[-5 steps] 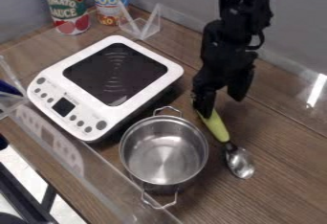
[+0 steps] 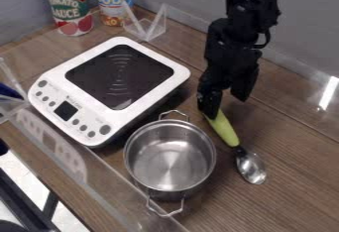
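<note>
A black robot gripper [image 2: 220,105] hangs down from the arm, its fingers low over the upper end of a yellow-green handled spoon [image 2: 229,136]. Whether its fingers are closed on the handle cannot be made out, as they are dark and overlap. The spoon's steel bowl [image 2: 251,168] rests on the wooden counter, toward the front right.
A white hot plate [image 2: 73,107] with a black top sits to the left. A steel pot [image 2: 169,162] stands in front of it. A tomato sauce can [image 2: 69,8] and a soup can [image 2: 114,0] are at the back left. The right side of the counter [image 2: 298,157] is clear.
The arm and gripper have shifted slightly to the left and up compared with about a second ago. The spoon looks nearly unmoved.
</note>
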